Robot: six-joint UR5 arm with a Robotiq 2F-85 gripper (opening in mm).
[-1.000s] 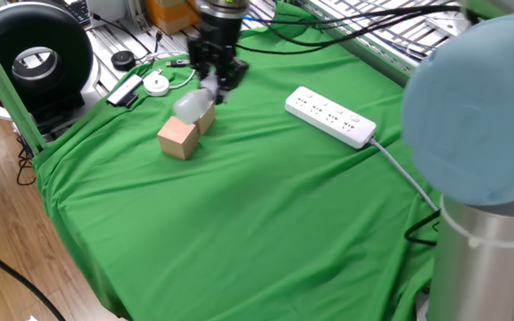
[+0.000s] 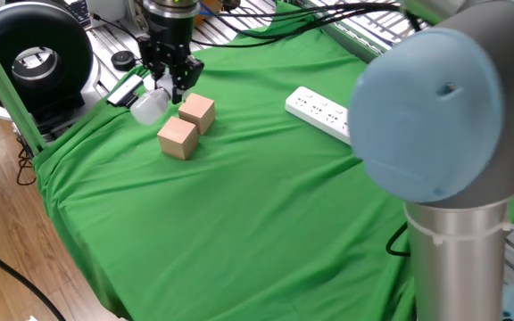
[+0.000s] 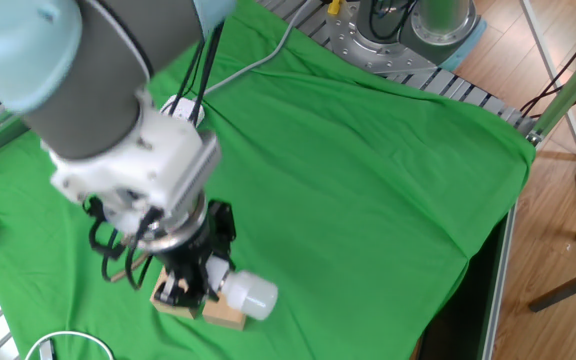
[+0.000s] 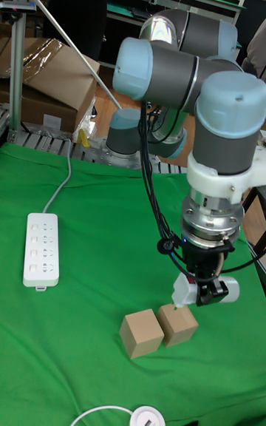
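Observation:
My gripper [image 2: 173, 82] is shut on a white bulb-like object [image 2: 150, 108], which lies sideways across the fingers with a rounded, translucent end. In exterior view 2 that end of the white object [image 3: 252, 294] sticks out to the right of the gripper [image 3: 200, 278]. In exterior view 3 the white object [image 4: 229, 289] shows on both sides of the gripper [image 4: 209, 292]. Close by are two light-brown cubes on the green cloth, the nearer cube [image 2: 178, 139] and the farther cube [image 2: 198, 112], almost touching. The fingertips are partly hidden by the object.
A white power strip [image 2: 318, 111] lies on the green cloth [image 2: 239, 214], partly behind the arm in exterior view 1. A white round charger [image 4: 147, 416] sits at the cloth's edge. A black ring-shaped device [image 2: 36, 61] stands beyond it. The middle of the cloth is clear.
In exterior view 1 my gripper has moved left with the white object, past the farther cube, which shows more now. The arm covers part of the power strip. Both cubes stayed put.

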